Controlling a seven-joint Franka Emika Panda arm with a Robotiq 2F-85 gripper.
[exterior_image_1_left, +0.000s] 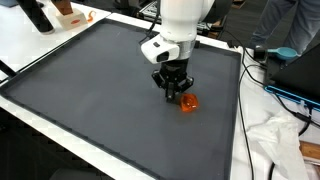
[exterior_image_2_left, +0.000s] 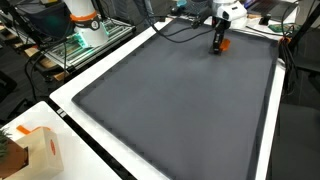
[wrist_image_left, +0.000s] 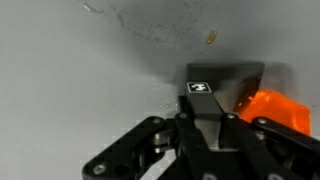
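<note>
In exterior view 1 my gripper points down, low over the grey table, with its fingers close together around a dark object. An orange piece sits right beside the fingers on the near side. From the wrist, my gripper shows shut on a dark block, whose far edge and corner stick out beyond the fingers. Just right of the fingers lies the orange piece, partly covered by the gripper; whether it is joined to the block I cannot tell. Exterior view 2 shows the orange piece only small.
The grey table is bare to the left of the gripper. A white crumpled bag lies off its right edge, with black cables nearby. In exterior view 2 a broad free surface stretches toward the camera.
</note>
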